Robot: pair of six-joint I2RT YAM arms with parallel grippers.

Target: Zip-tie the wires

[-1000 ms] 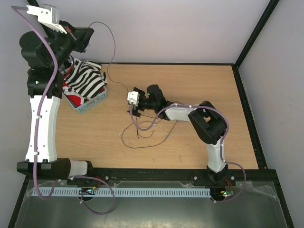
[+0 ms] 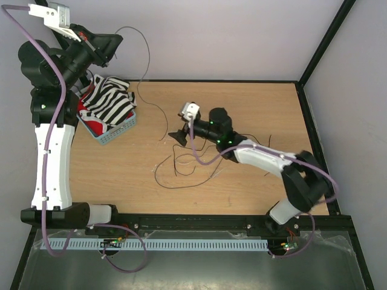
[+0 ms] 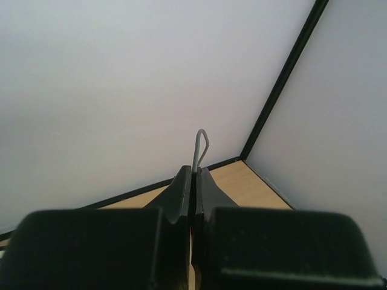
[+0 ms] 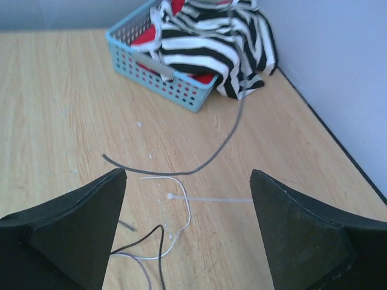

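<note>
My left gripper (image 2: 109,48) is raised high at the upper left, shut on a thin grey wire (image 3: 196,148) that loops above its fingertips and, in the top view, hangs down to the table. My right gripper (image 2: 175,136) is open over the middle of the table, with the wire's lower part (image 4: 202,164) passing blurred in front of it. Beneath lie tangled dark wires (image 2: 187,186), a thin white wire (image 4: 188,211) and a pale straight strip (image 4: 217,199), possibly a zip tie.
A blue basket (image 2: 115,132) holding striped and red cloth stands at the back left, below my left arm. The table (image 2: 272,109) is mostly clear at the right and front left. Walls border the back and sides.
My right arm has swung, its wrist rising toward the back and right from the tangle. The hanging wire's lower end has shifted right and down. My left arm is nearly still.
</note>
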